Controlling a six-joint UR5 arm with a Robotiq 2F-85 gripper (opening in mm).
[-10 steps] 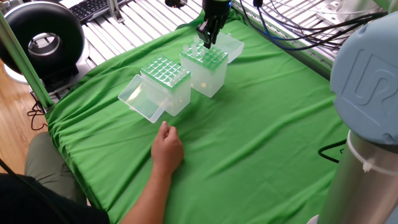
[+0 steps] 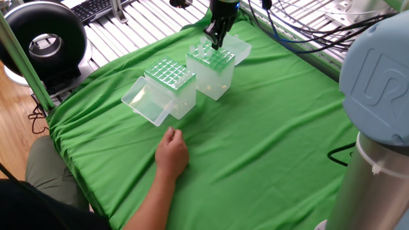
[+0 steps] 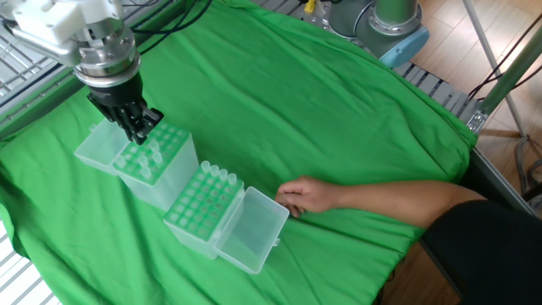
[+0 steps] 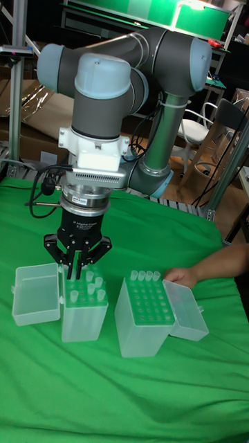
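My gripper [image 4: 75, 277] points straight down over the tip box nearest it, its two fingers close together with a narrow gap. The fingertips are right at the box's green rack [image 3: 174, 141], among several clear tubes [image 4: 90, 277] standing up from it. Whether a tube is between the fingers is too small to make out. That box [image 2: 215, 82] is frosted, with its lid folded open [image 4: 37, 295]. Beside it stands a second frosted box [image 4: 144, 330] with a green rack [image 2: 169, 73]; several tubes [image 3: 218, 173] stand in one row along its edge.
The second box's open lid [image 3: 254, 230] lies out to its side. A person's hand [image 2: 172, 152] rests on the green cloth [image 2: 268, 147] close to that lid. Wide stretches of cloth are bare. Cables [image 2: 307, 38] run along the table's edge.
Over the last second my gripper has shifted slightly to the right in exterior view 1. The box under it and its lid have shifted a little the same way. The hand stays put.
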